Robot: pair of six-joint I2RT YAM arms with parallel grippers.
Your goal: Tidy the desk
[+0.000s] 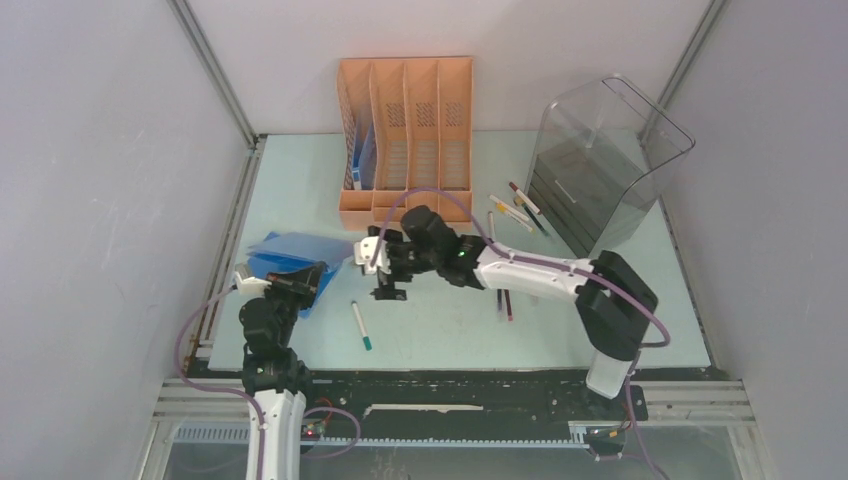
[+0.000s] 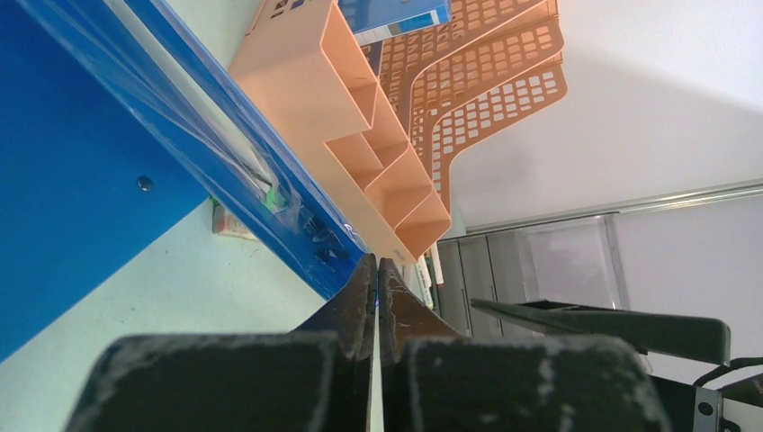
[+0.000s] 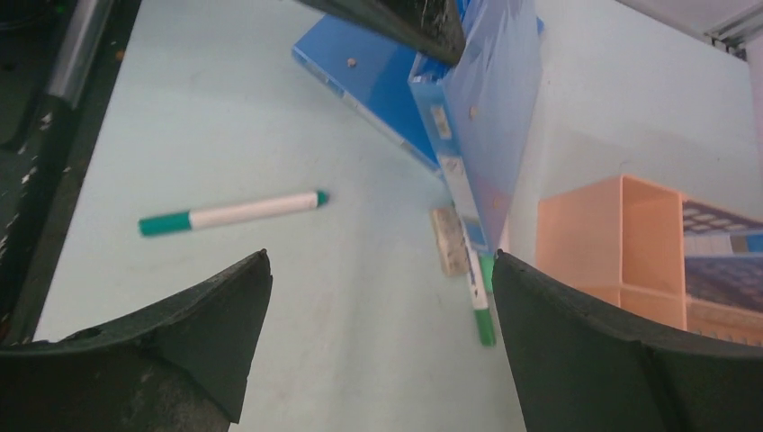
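Observation:
My left gripper (image 1: 316, 272) is shut at the edge of a blue folder (image 1: 300, 248), which is tilted up over a second blue folder (image 3: 355, 67) on the desk's left; whether it grips the folder is unclear. My right gripper (image 1: 385, 265) is open, reaching leftward over the middle, just right of the folders. A green-capped marker (image 1: 361, 322) lies near the front. More markers (image 3: 479, 306) and an eraser-like block (image 3: 448, 238) lie beside the folder. Other pens (image 1: 508, 302) lie right of centre.
The peach organizer (image 1: 426, 205) stands at the back, a blue item (image 1: 365, 160) in its left slot. A clear drawer box (image 1: 600, 170) stands back right, pens (image 1: 517, 215) beside it. The front middle is mostly clear.

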